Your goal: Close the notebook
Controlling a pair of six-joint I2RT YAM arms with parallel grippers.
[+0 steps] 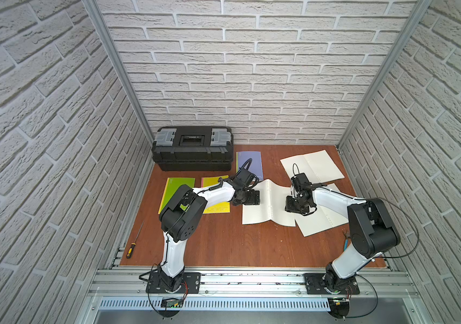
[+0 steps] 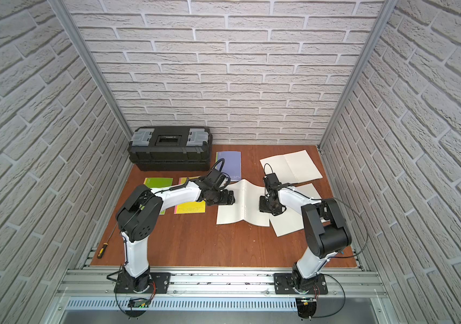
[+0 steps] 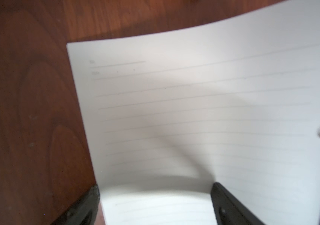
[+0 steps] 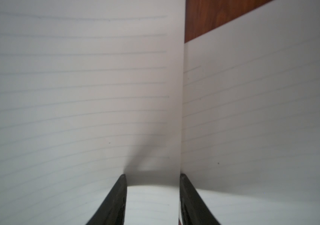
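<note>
In the middle of the table an open white notebook (image 1: 269, 208) lies with its pages up and its spine bulging; pages are lined and holes run along the spine. My left gripper is over the left page (image 3: 205, 108), one fingertip near its outer edge and the other over the paper; the fingers are well apart. At the right page (image 4: 81, 93), my right gripper straddles the strip by its outer edge, its fingers (image 4: 117, 202) parted less widely. Whether paper lies between either pair of fingertips cannot be told.
An open notebook (image 1: 322, 218) lies against the right page, another (image 1: 314, 166) behind it. A yellow notebook (image 1: 217, 209), a green one (image 1: 179, 189) and a purple one (image 1: 248, 156) lie left and behind. A black toolbox (image 1: 192, 156) stands back left. The front middle is clear.
</note>
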